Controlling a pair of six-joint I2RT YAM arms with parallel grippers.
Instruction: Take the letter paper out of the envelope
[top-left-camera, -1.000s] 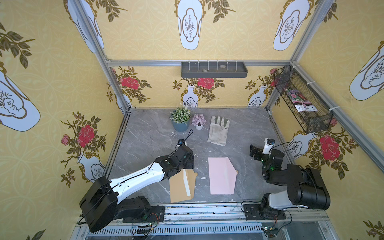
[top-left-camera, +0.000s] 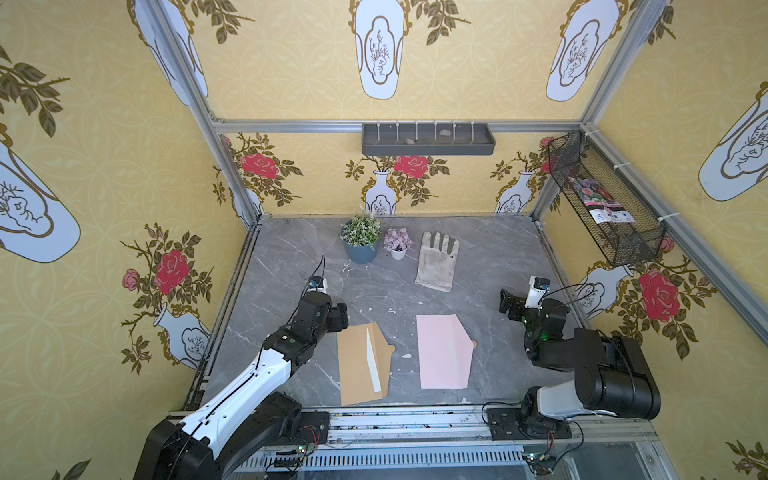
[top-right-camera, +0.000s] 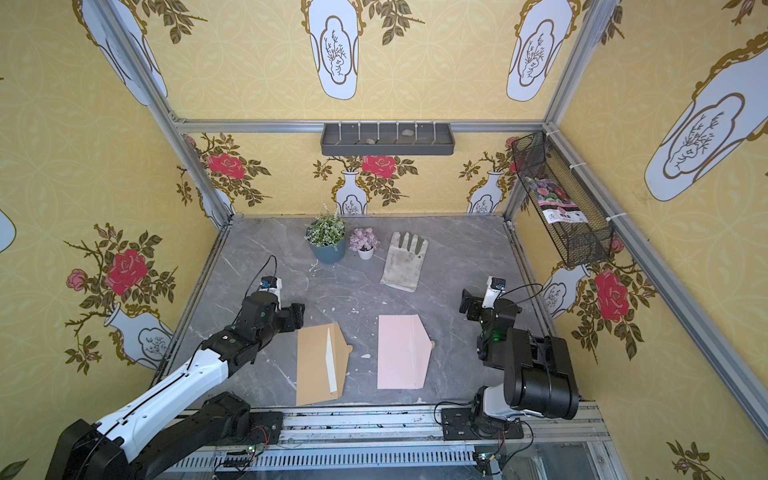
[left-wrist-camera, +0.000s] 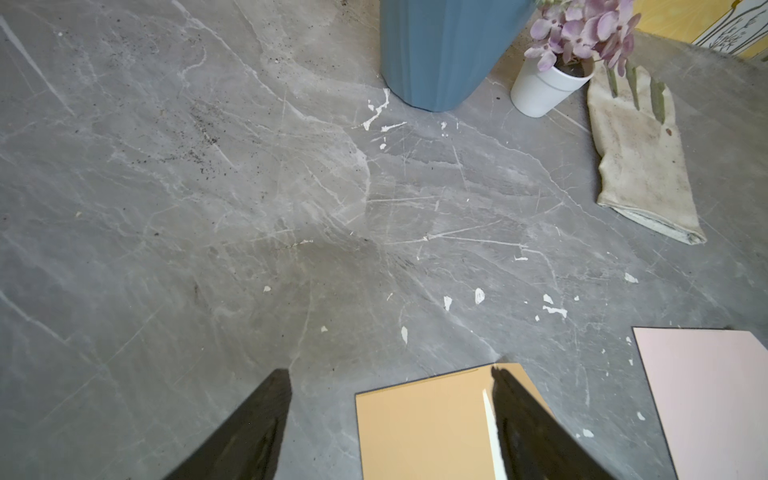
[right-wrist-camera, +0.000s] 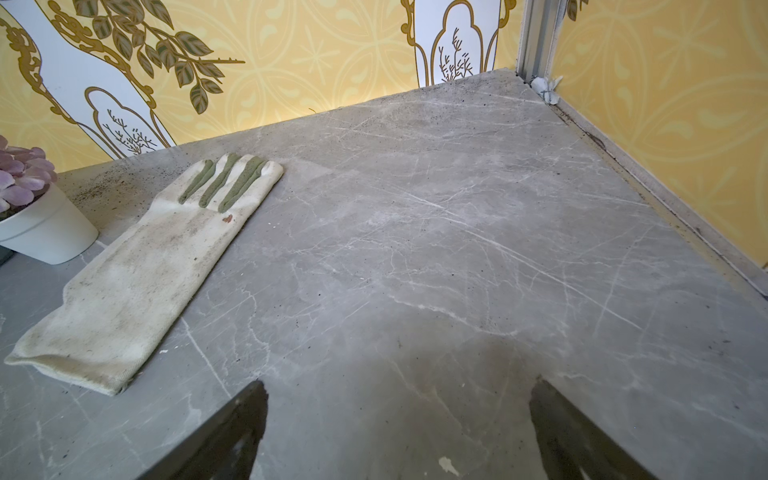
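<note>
A tan envelope (top-left-camera: 357, 364) lies flat at the front of the table, its pointed flap facing right. Along the flap's base runs a white strip (top-left-camera: 373, 364); whether this is letter paper cannot be told. To its right a pink envelope (top-left-camera: 438, 352) lies flat, also with its flap to the right. My left gripper stands open, empty, above the table near the tan envelope's far-left corner. Off at the right side of the table, well clear of both envelopes, my right gripper is open with nothing between its fingers.
Toward the back stand a blue pot (top-left-camera: 360, 252) with white flowers and a small white pot (top-left-camera: 397, 253) with purple flowers. A pale glove (top-left-camera: 437, 264) lies to their right. Bare tabletop (top-left-camera: 488, 256) stretches between the glove and my right arm.
My left arm has swung left, from over the tan envelope's far edge to beyond its far-left corner. The envelopes and my right arm look unmoved.
</note>
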